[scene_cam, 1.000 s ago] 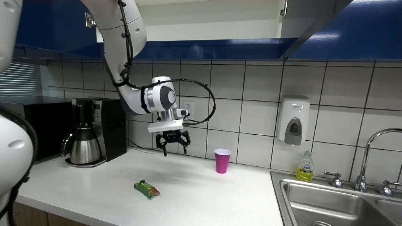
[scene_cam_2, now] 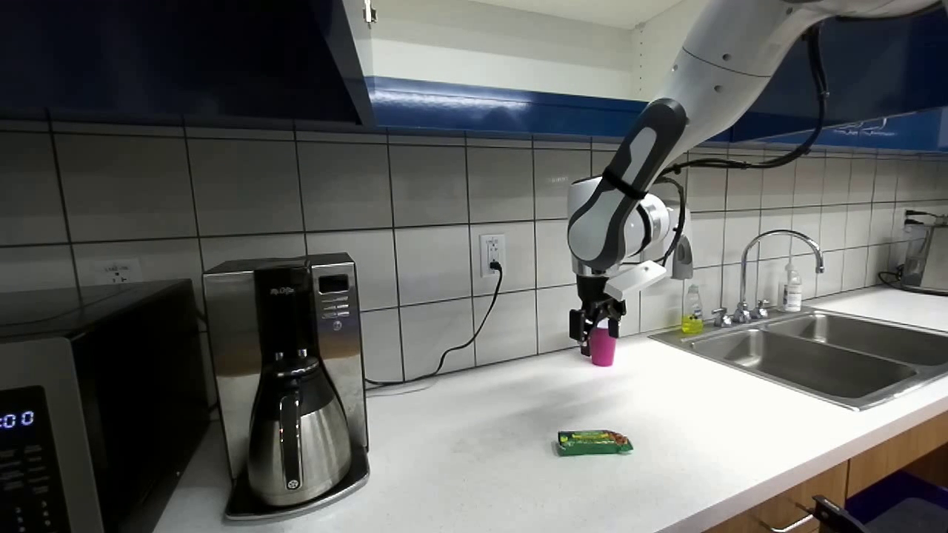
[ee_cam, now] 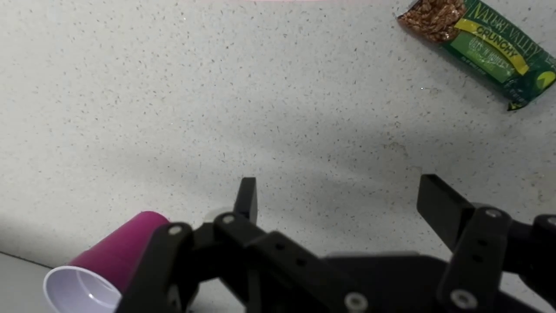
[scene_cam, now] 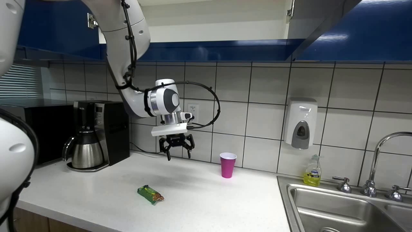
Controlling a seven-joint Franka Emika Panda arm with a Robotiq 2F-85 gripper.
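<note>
My gripper (scene_cam: 179,156) hangs above the counter, open, with only bare countertop visible between its fingers in the wrist view. Upright near the tiled wall stands a pink cup (scene_cam: 228,165) with a white inside, to the gripper's right in exterior view 1. In exterior view 2 the gripper partly covers the cup (scene_cam_2: 603,348). A green granola bar wrapper (scene_cam: 149,194) lies flat on the counter, nearer the front edge. The wrist view has the bar (ee_cam: 490,49) at the upper right and the cup (ee_cam: 117,250) at the lower left, partly behind the gripper.
A coffee maker (scene_cam_2: 289,391) and a microwave (scene_cam_2: 98,400) occupy one end of the counter. At the other end are a metal sink (scene_cam: 332,210), its faucet (scene_cam: 376,162) and a yellow soap bottle (scene_cam: 313,172). Open cupboards hang above; the mid-counter (scene_cam: 201,205) is clear.
</note>
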